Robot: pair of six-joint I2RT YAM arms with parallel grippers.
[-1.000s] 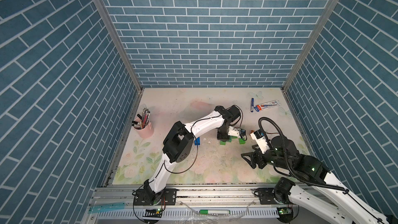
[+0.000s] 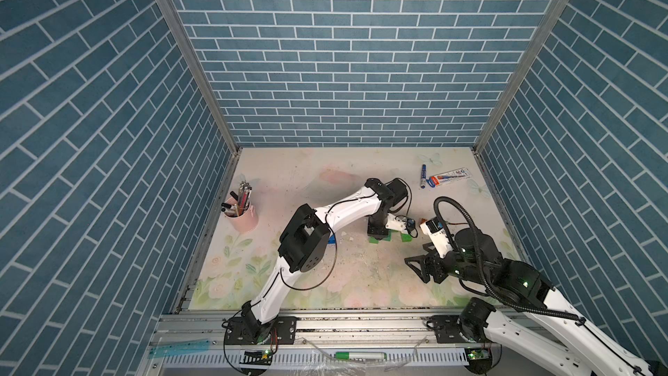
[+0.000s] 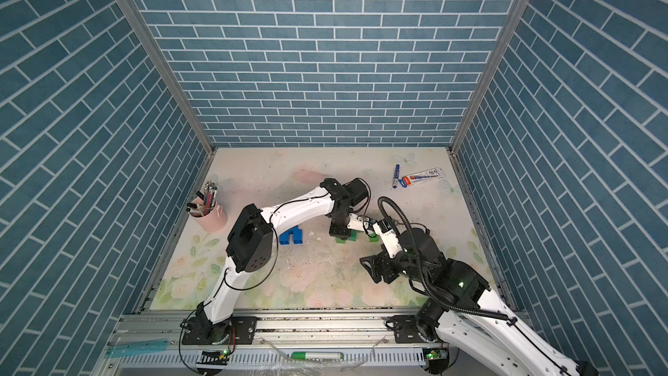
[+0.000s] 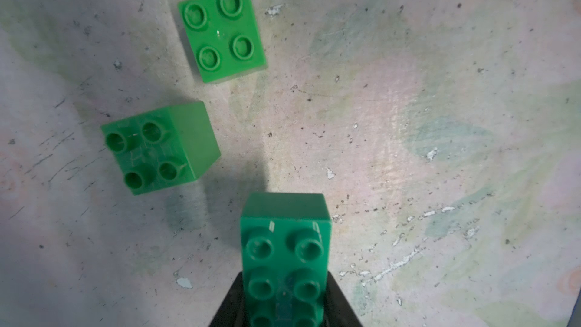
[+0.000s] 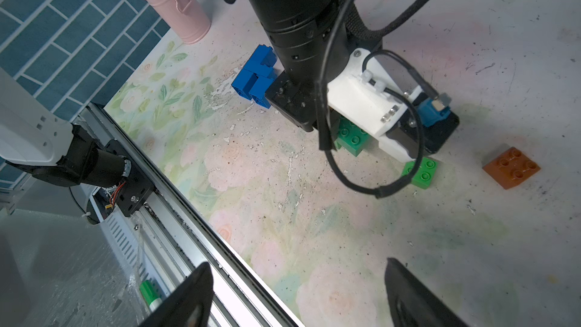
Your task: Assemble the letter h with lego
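My left gripper is shut on a long dark-green brick (image 4: 284,248), seen from above in the left wrist view. Beyond it on the table lie a taller green 2x2 brick with its studs up and a flat-lying green 2x2 brick (image 4: 221,30). My right gripper hangs open and empty at the right front, near the table's edge. A blue brick assembly (image 3: 291,235) lies left of the green bricks, and an orange brick (image 5: 510,167) lies to their right in the right wrist view.
A pink pen cup (image 2: 243,219) stands at the left. A blue marker (image 2: 423,175) and a packaged item (image 2: 452,176) lie at the back right. The back middle and front middle of the table are clear.
My left gripper, with the brick, has shifted slightly to the right over the last second. The right arm has not visibly moved.
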